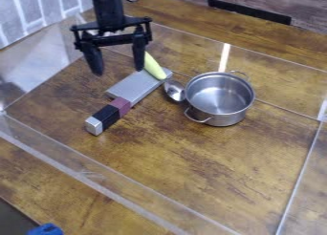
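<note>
My black gripper (113, 57) hangs open over the upper left of the wooden table, nothing visible between its fingers. Below it to the right lies a long object (133, 89) with a grey upper part, a purple band and a dark end with a pale tip. A pale green elongated item (152, 66) lies just behind it, partly beside the gripper. A steel pot (220, 98) with wire handles stands on the right, with a shiny spoon-like object (175, 92) at its left.
The table's front and right (205, 181) are otherwise bare. A clear edge or panel runs along the left. A small blue object (45, 229) sits at the bottom left corner.
</note>
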